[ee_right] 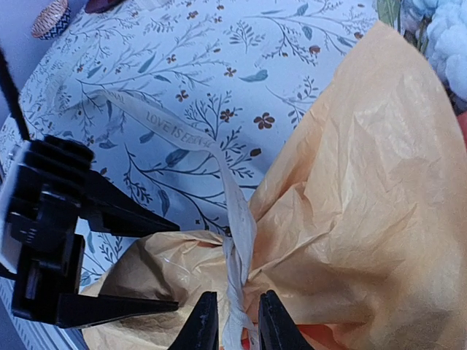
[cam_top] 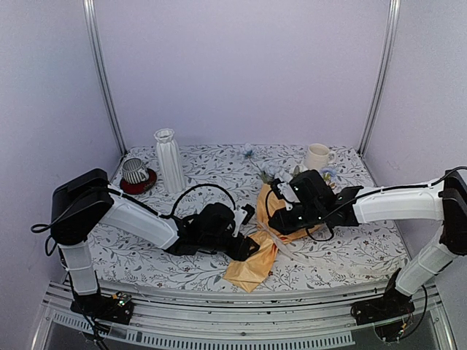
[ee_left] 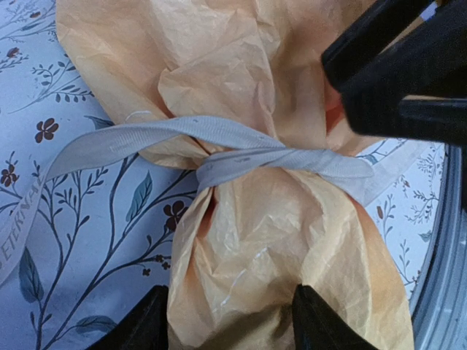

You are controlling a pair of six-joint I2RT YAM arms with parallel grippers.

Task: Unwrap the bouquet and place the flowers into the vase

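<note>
Orange paper wrapping [cam_top: 255, 266] lies near the front, tied with a pale ribbon [ee_left: 241, 157]; blue-white flowers [ee_right: 449, 55] show at its upper end. My left gripper is at the lower end of the wrapping, its fingers apart with paper between them. My right gripper is over the knot, shut on the ribbon, as the right wrist view shows. A white ribbed vase [cam_top: 169, 164] stands upright at the back left.
A striped cup [cam_top: 135, 169] on a red saucer [cam_top: 130, 187] is left of the vase. A cream mug [cam_top: 318, 156] stands at the back right. The patterned table has blue-white flowers on it between the vase and the mug.
</note>
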